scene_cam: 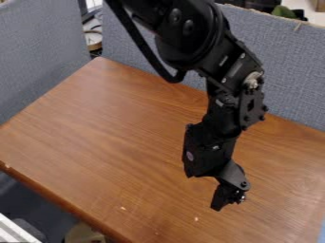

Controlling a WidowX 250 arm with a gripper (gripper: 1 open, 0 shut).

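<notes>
My black gripper [229, 195] hangs low over the right part of the wooden table, angled down toward the front right. Its fingertips are dark and small in the camera view, and no object shows at them. How far apart the fingers stand is hard to make out, as is whether they touch the wood.
Grey padded walls [45, 52] border the table at the left and back. The left and middle of the tabletop are bare apart from small pale specks. A dark gap with some clutter lies beyond the front left edge.
</notes>
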